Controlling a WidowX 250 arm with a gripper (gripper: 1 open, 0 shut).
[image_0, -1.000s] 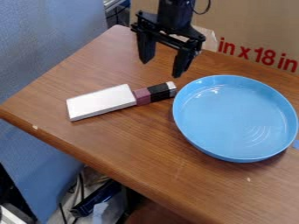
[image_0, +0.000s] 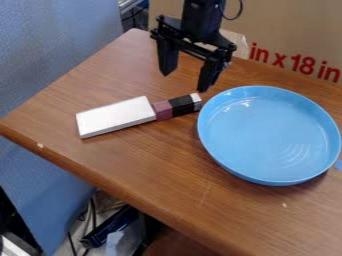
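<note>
My black gripper (image_0: 189, 64) hangs over the back of the table, its two fingers spread apart with nothing visible between them. Below it lies a long object with a white flat part (image_0: 115, 118) and a maroon and black end (image_0: 175, 106), pointing toward the right. A round blue plate (image_0: 267, 135) rests on the right side of the table, close beside the dark end of that object.
The wooden table (image_0: 147, 180) is bare at the front and at the back left. A cardboard panel (image_0: 287, 55) with printing stands along the back edge. The left table edge drops to a blue-grey covering and some clutter below.
</note>
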